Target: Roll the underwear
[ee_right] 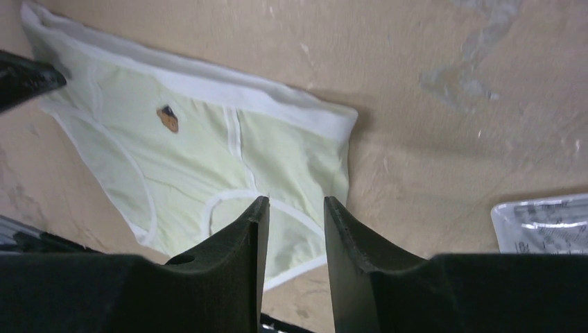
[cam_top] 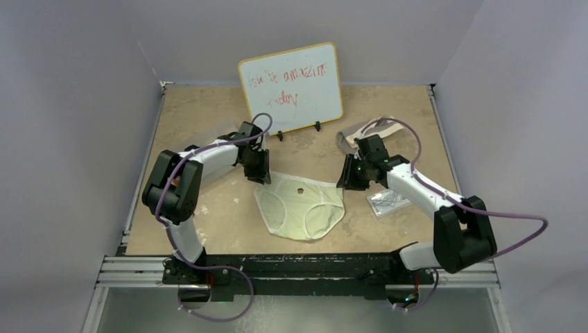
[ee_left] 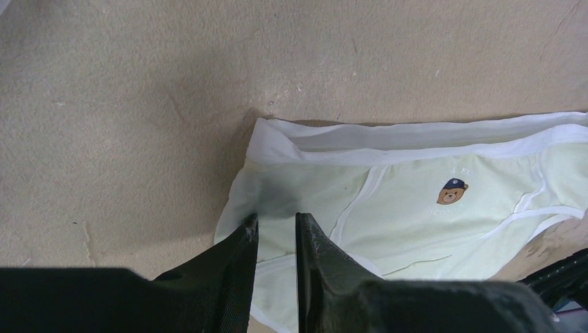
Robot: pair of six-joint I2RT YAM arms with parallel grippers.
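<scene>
Pale yellow underwear with white trim and a bear print [cam_top: 299,208] lies spread flat in the middle of the table, waistband toward the back. My left gripper [cam_top: 263,179] is over its back left corner; in the left wrist view its fingertips [ee_left: 305,229] sit over the fabric, slightly apart, and whether they pinch it is unclear. My right gripper [cam_top: 345,180] stands open near the back right corner; in the right wrist view the underwear [ee_right: 173,139] lies below and beyond its fingertips, with nothing visibly between them.
A whiteboard [cam_top: 291,87] stands at the back. A folded grey and cream cloth [cam_top: 347,135] lies at the back right, a clear flat case [cam_top: 387,201] right of the underwear, and a translucent sheet [cam_top: 211,132] at the left. The front table edge is close below the underwear.
</scene>
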